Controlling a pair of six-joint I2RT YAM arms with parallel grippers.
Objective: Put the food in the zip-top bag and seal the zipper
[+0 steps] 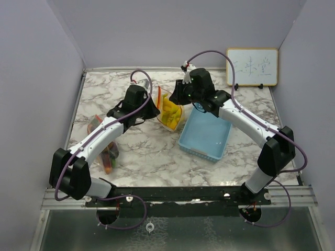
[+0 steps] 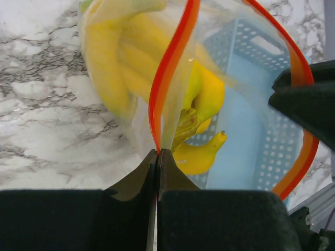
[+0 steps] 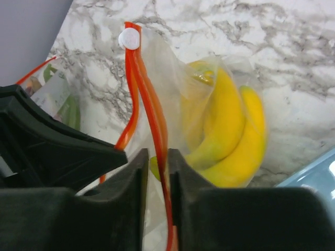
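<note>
The clear zip bag with an orange zip edge (image 1: 159, 97) is held up between my arms, its mouth spread wide. Yellow food (image 1: 170, 113) lies inside, including bananas (image 3: 227, 117) and a yellow squash (image 2: 196, 158). On the bag's left side my left gripper is shut on the orange edge. Across the mouth stands my right gripper, its fingers part open with the other orange strip (image 3: 151, 104) running between them. A white slider (image 3: 130, 38) sits at one end of the zip.
An empty blue tray (image 1: 205, 137) stands just right of the bag. Another filled bag (image 1: 107, 152) lies at the left, near my left arm. A small whiteboard (image 1: 254, 66) stands at the back right. Bare marble lies in front.
</note>
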